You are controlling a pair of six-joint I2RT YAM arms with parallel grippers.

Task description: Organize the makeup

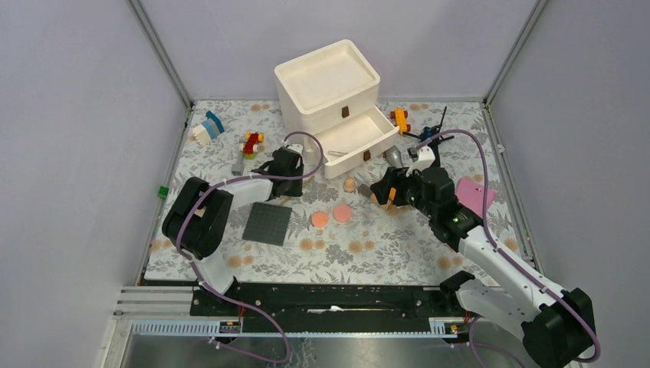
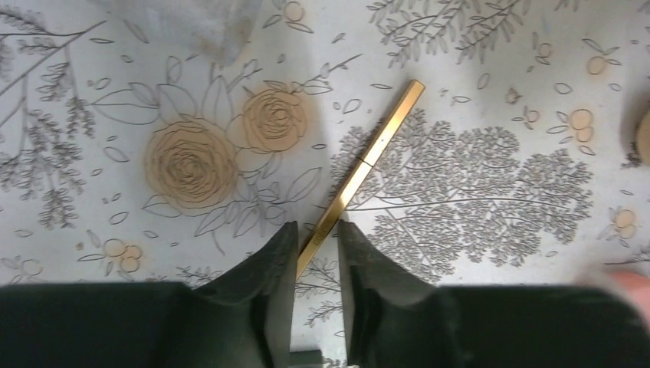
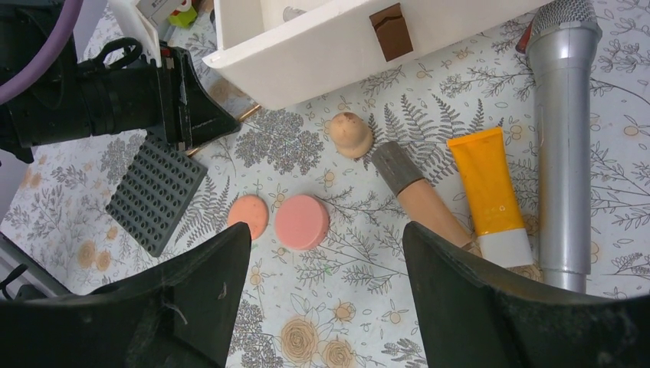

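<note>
A gold stick (image 2: 360, 172) lies on the floral mat under my left gripper, whose narrowly parted fingertips are at its lower part; whether they touch it is unclear. My right gripper hangs open over the mat, empty. In the right wrist view are a pink disc (image 3: 301, 221), an orange disc (image 3: 247, 214), a beige sponge (image 3: 350, 133), a foundation tube (image 3: 429, 207) and an orange tube (image 3: 479, 184). The white organizer (image 1: 325, 73) has its lower drawer (image 1: 349, 161) pulled out.
A silver microphone (image 3: 562, 153) lies at the right. A dark studded mat (image 3: 153, 192) lies at front left. Toys (image 1: 251, 144) sit behind my left arm, a pink item (image 1: 475, 195) far right. The front middle is clear.
</note>
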